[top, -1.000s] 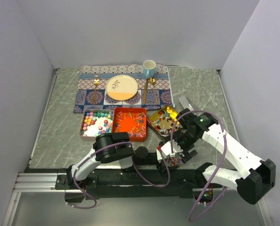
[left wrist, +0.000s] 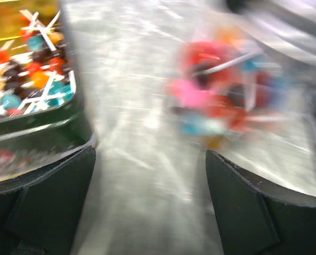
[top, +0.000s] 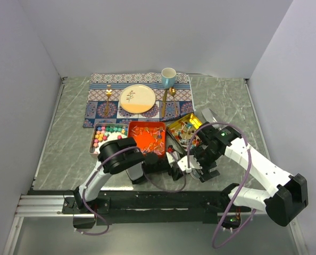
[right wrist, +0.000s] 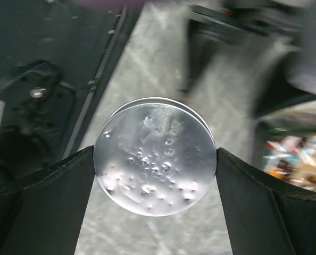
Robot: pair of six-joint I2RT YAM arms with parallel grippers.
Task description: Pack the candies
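My left gripper is open with nothing between its fingers. Ahead of it in the left wrist view is a blurred, rounded cluster of mixed candies [left wrist: 214, 90]; whether a clear jar surrounds it is too blurred to tell. My right gripper stands wide open around a round silver disc, perhaps a lid [right wrist: 155, 186], whose edges reach both fingertips; firm contact cannot be judged. A yellow-lined box [top: 172, 128] of lollipops lies just behind the grippers. The red tray [top: 147, 125] of lollipops and a tray [top: 94, 144] of coloured round candies sit to its left.
A patterned cloth [top: 97, 93] at the back carries a plate [top: 138, 98], a blue mug [top: 168, 79] and cutlery. A grey flat object [top: 210, 116] lies behind the right arm. The counter's left side is clear. Both arms crowd the front edge.
My left arm has moved back and less far to the left, away from the right gripper, and now covers part of the round-candy tray. The right arm has shifted only slightly.
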